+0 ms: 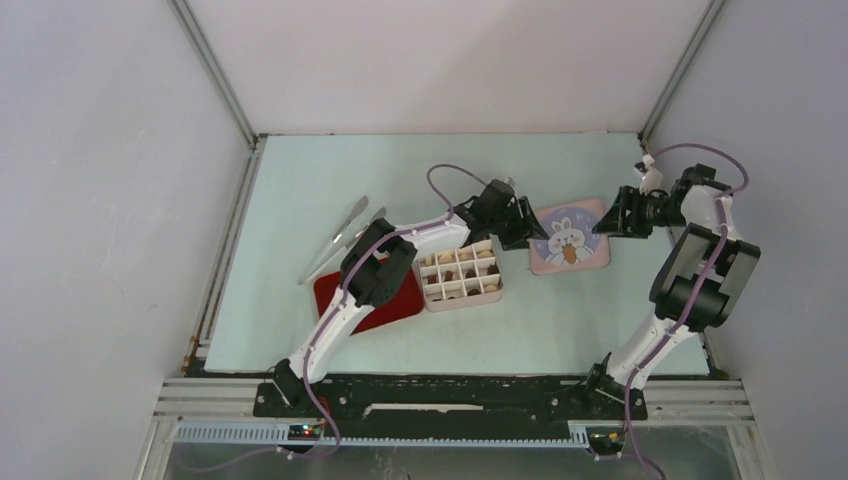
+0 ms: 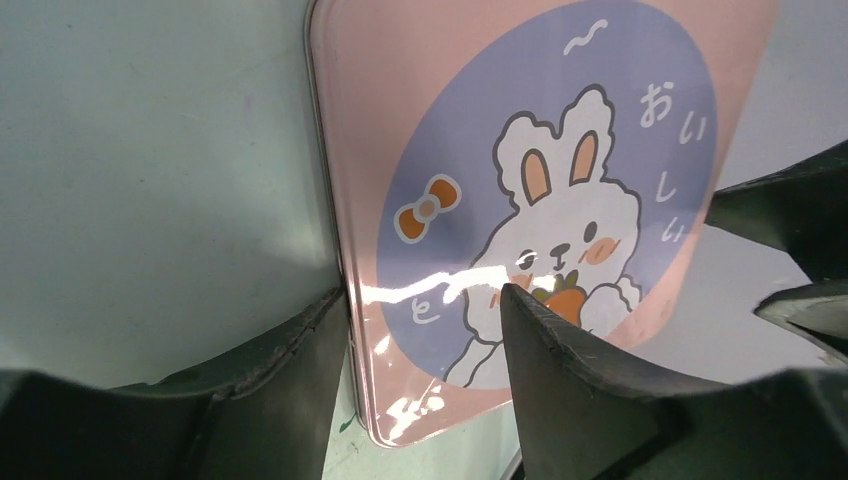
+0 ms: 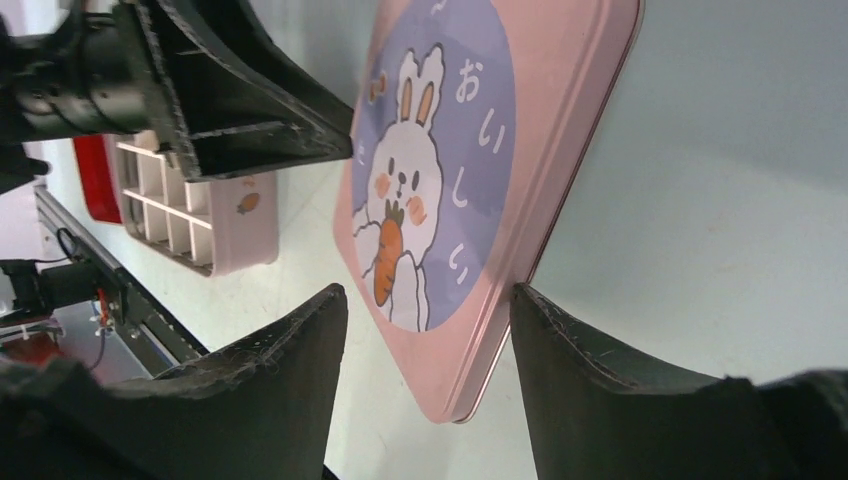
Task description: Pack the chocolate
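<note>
The pink lid [image 1: 569, 236] with a rabbit print sits right of the divided pink box [image 1: 462, 297], which holds chocolates in several compartments. My left gripper is at the lid's left edge, its fingers apart, one outside the rim and one over the printed top. My right gripper is at the opposite side, its right fingertip against the lid's outer edge and the other over the print; whether anything is pinched between them is hard to see.
A red tray [image 1: 400, 310] lies left of the box, partly under my left arm, with two long silver utensils [image 1: 345, 225] beyond it. The table's front middle is clear.
</note>
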